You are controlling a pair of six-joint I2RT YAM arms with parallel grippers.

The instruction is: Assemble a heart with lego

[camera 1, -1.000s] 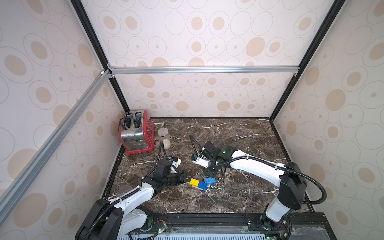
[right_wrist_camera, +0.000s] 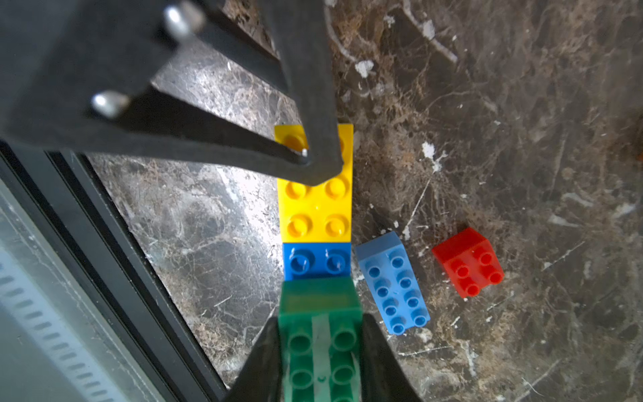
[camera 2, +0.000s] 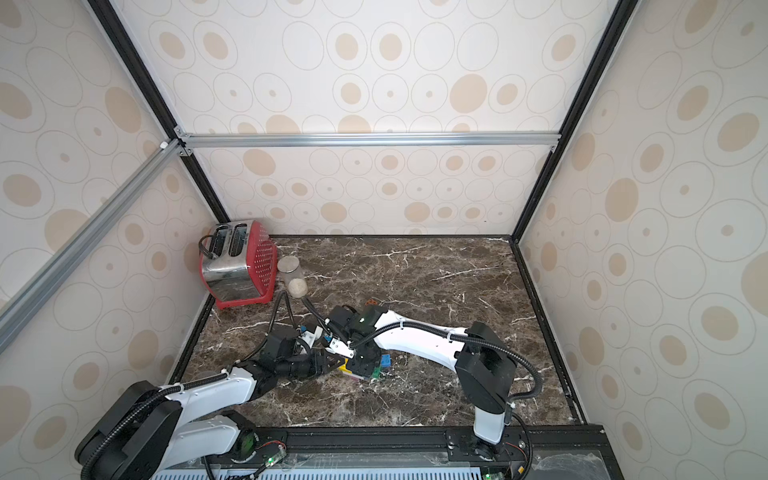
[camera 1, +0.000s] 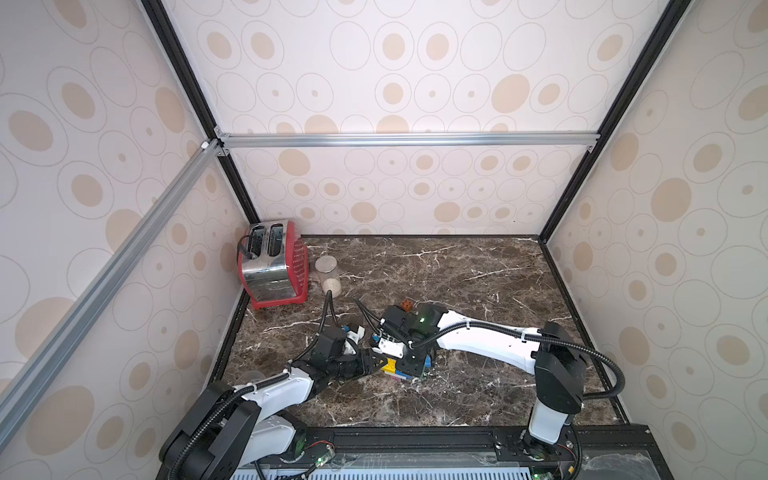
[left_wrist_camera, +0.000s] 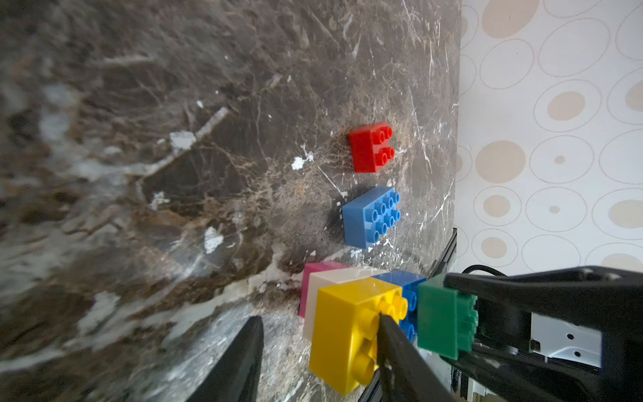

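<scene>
A brick stack shows in the left wrist view: a yellow brick (left_wrist_camera: 348,328) and a dark blue brick (left_wrist_camera: 400,281) on top, a white brick (left_wrist_camera: 328,284) below, pink brick (left_wrist_camera: 314,278) lowest. My left gripper is part open around the stack's yellow end; its left finger (left_wrist_camera: 237,365) stands apart from the brick. My right gripper is shut on a green brick (right_wrist_camera: 321,298), studs up, held over the dark blue end. Whether green touches blue cannot be told. The right gripper's fingers hide part of the stack in the top views.
A light blue brick (right_wrist_camera: 391,284) lies beside the stack, and a red brick (right_wrist_camera: 469,261) just beyond it. An orange-red piece (camera 1: 408,305) sits farther back. The toaster (camera 1: 273,264) and jars (camera 1: 326,264) stand back left. The right side is clear.
My right arm has moved left and toward the front, bringing the green brick over the stack's blue end. My left gripper has shifted slightly right to the yellow end.
</scene>
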